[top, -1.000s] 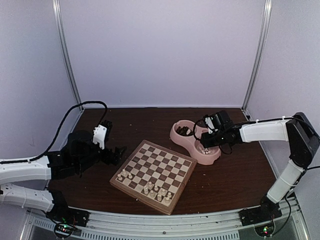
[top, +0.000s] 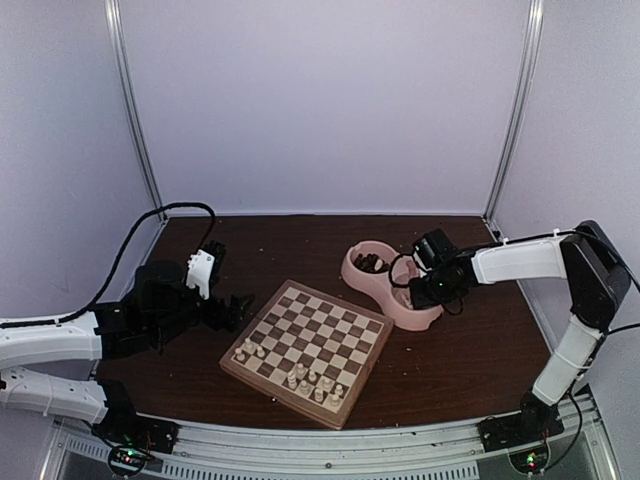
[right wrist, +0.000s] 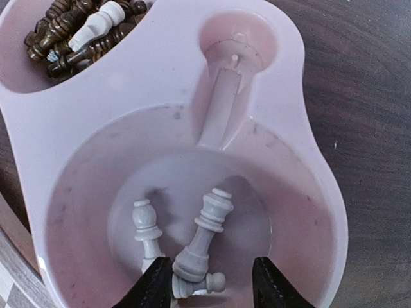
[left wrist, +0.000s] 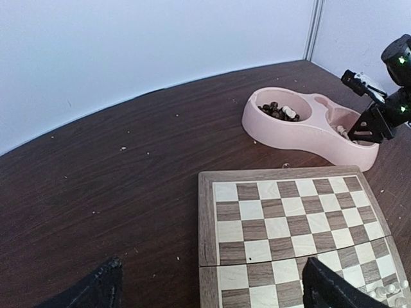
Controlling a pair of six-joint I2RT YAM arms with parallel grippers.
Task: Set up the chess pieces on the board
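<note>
The wooden chessboard (top: 312, 335) lies at the middle front, with several white pieces (top: 303, 380) standing along its near edge. A pink two-bowl tray (left wrist: 302, 131) sits behind it to the right. In the right wrist view, the tray's larger bowl holds a few white pieces lying on their sides, among them a thick one (right wrist: 204, 234) and a round-headed one (right wrist: 147, 221). Over that bowl hangs my right gripper, partly open; the white pieces lie near its fingertips, none visibly gripped. My left gripper is open and empty, to the left of the board.
Dark brown pieces (right wrist: 67, 29) and one white piece (right wrist: 96, 24) fill the tray's other bowl. Bare dark tabletop (left wrist: 128, 173) stretches behind and left of the board. The tray stands close to the board's far right corner.
The left arm and the board look the same.
</note>
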